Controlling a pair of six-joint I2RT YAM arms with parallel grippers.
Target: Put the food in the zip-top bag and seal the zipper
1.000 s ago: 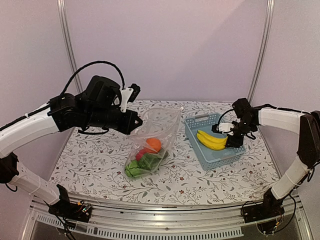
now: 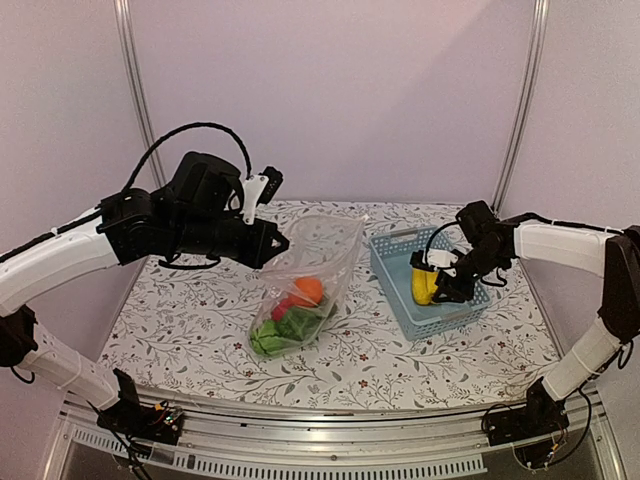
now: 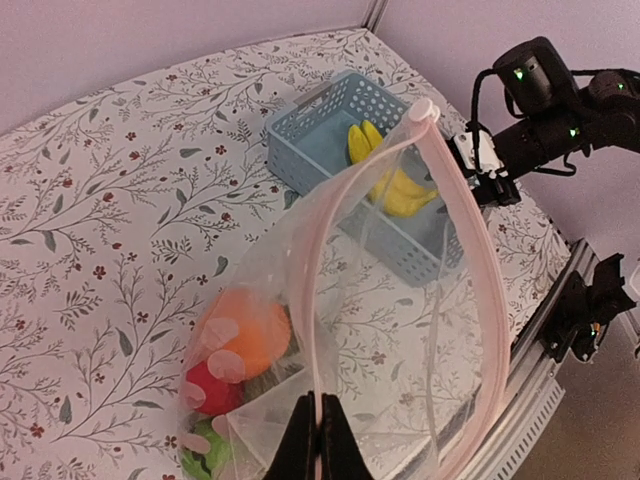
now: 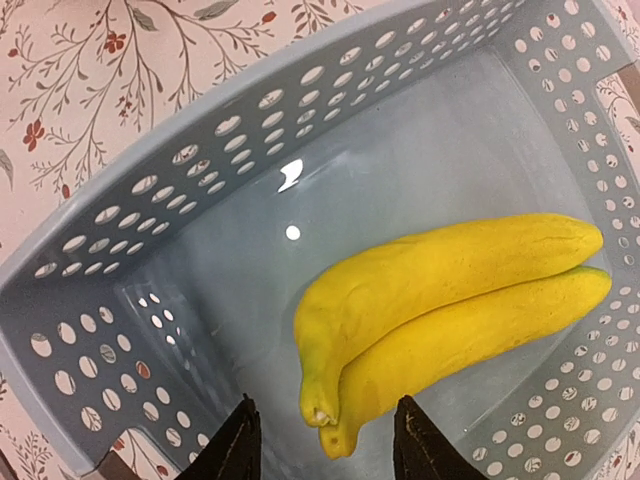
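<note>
My left gripper is shut on the pink-edged rim of the clear zip top bag (image 2: 315, 240), holding it up with its mouth spread. Inside the bag sit an orange (image 2: 308, 290), a red round item (image 3: 212, 388) and leafy greens (image 2: 268, 338). Two yellow bananas (image 4: 450, 290) lie side by side in the blue-grey basket (image 2: 422, 322). Over the basket, my right gripper is open. Its fingers (image 4: 238, 440) stand either side of the banana stem ends, with a gap all round, gripping nothing.
Perforated basket walls (image 4: 260, 110) rise around the bananas, close to the right gripper. Bare patterned tablecloth (image 2: 375, 365) separates bag and basket in front; the left side of the table is clear too.
In the basket the bananas have turned from lying slantwise to pointing nearly front to back. The right gripper has shifted left and towards the front over them. Left arm and bag look unchanged.
</note>
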